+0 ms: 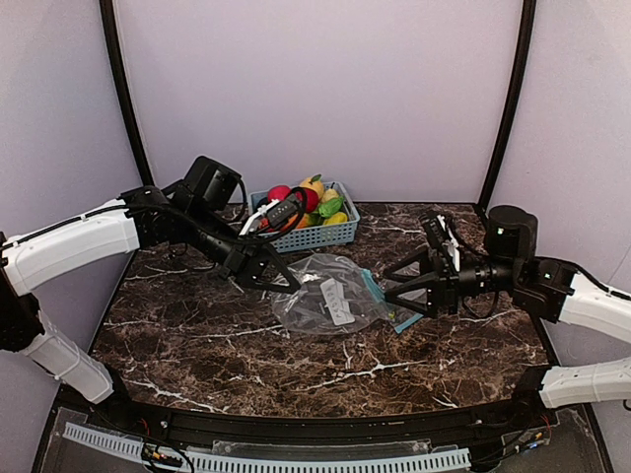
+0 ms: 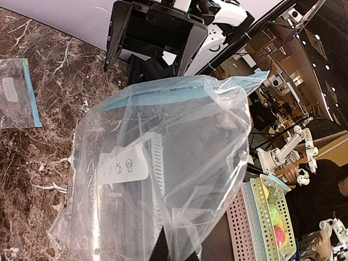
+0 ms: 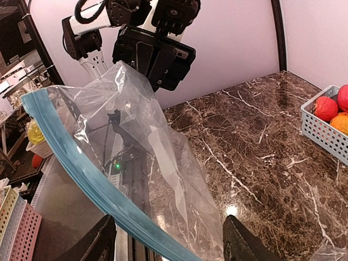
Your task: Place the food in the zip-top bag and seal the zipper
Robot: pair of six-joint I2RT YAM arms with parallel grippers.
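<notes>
A clear zip top bag [image 1: 330, 296] with a pale blue zipper strip hangs from my left gripper [image 1: 288, 281], which is shut on its edge; in the left wrist view the bag [image 2: 130, 201] fills the middle. My right gripper [image 1: 394, 286] stands open at the zipper end, its fingertips either side of the bag's lower zipper [image 3: 130, 217] in the right wrist view; whether they touch it I cannot tell. A basket [image 1: 306, 235] of fruit and vegetables sits at the back of the table.
A second bag [image 2: 16, 92] lies flat on the marble table [image 1: 197, 365], partly behind the right gripper in the top view. The table's front and left are clear.
</notes>
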